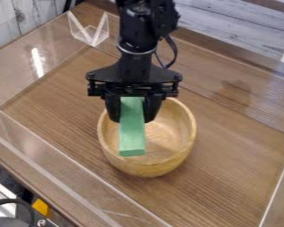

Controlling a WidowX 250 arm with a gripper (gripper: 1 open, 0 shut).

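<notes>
My black gripper (131, 97) hangs over a round tan wooden bowl (174, 144), shut on a green block (131, 130). The block hangs upright inside the bowl's outline, its lower end near the front-left part of the interior. Whether it touches the bowl is hard to tell.
The wooden table (227, 177) is clear to the right and left of the bowl. A clear plastic piece stands at the left edge, and pale boards line the back. Dark cables lie at the lower left corner.
</notes>
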